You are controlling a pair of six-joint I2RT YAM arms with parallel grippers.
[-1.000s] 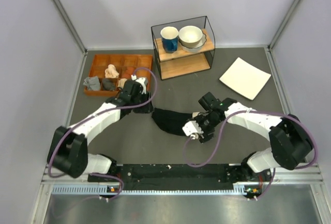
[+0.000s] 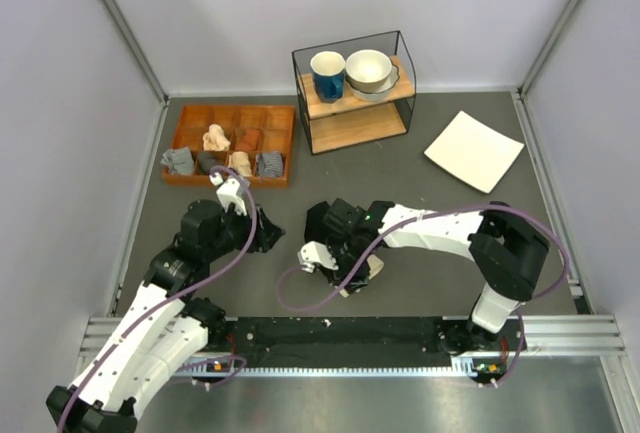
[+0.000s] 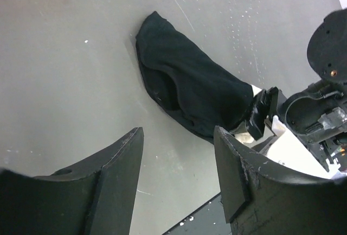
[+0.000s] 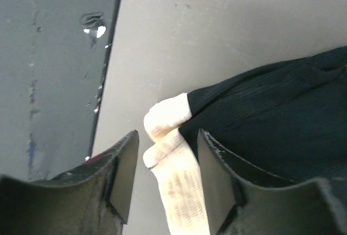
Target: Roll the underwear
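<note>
The black underwear with a cream waistband lies flat on the grey table. In the top view its black cloth is partly hidden by my right arm, and some cream waistband shows. My left gripper is open and empty, to the left of the black cloth. My right gripper is at the waistband; its fingers stand apart, with the cream band and a folded corner showing in the gap. Whether they touch the cloth I cannot tell.
A wooden divided box with several rolled cloths stands at the back left. A wire shelf holds a blue mug and bowls. A white board lies at the back right. The table left of the cloth is free.
My right gripper has moved left and toward the front edge over the cloth. My left gripper has drawn back from the cloth's left end, toward the front left.
</note>
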